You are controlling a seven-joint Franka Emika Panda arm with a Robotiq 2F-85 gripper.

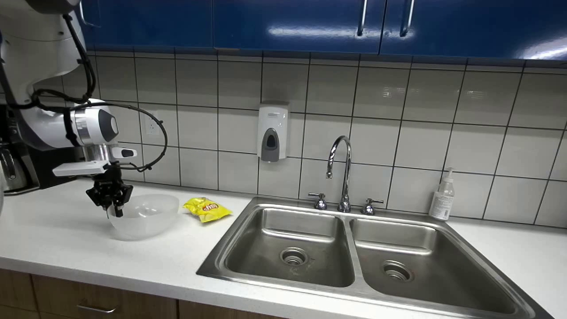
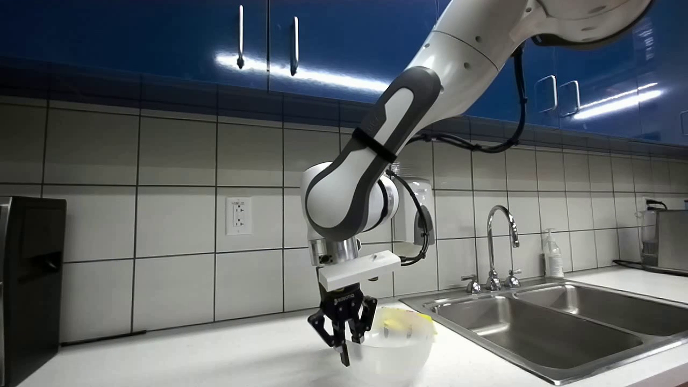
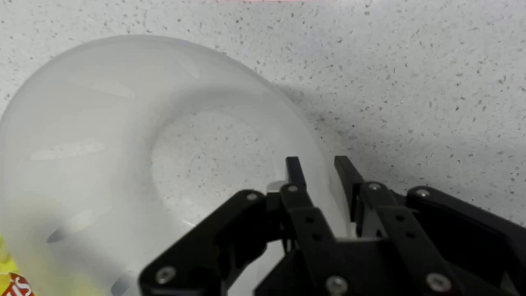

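A translucent white bowl (image 1: 151, 217) rests on the counter at the left, just left of a yellow chip bag (image 1: 207, 209). My gripper (image 1: 113, 209) points down at the bowl's left rim. In the wrist view the bowl (image 3: 98, 123) fills the left side, and its wall runs between the two fingers of my gripper. One finger stands inside the bowl, the other outside. The fingers are partly open, with a gap between fingers and wall. Through the bowl (image 2: 396, 348) in the second exterior view, part of the chip bag shows yellow.
To the right is a double steel sink (image 1: 291, 242) with a tall faucet (image 1: 345, 175). A soap bottle (image 1: 442, 199) stands behind the sink's right end. Left of the bowl, the front of the counter (image 1: 58, 234) is bare.
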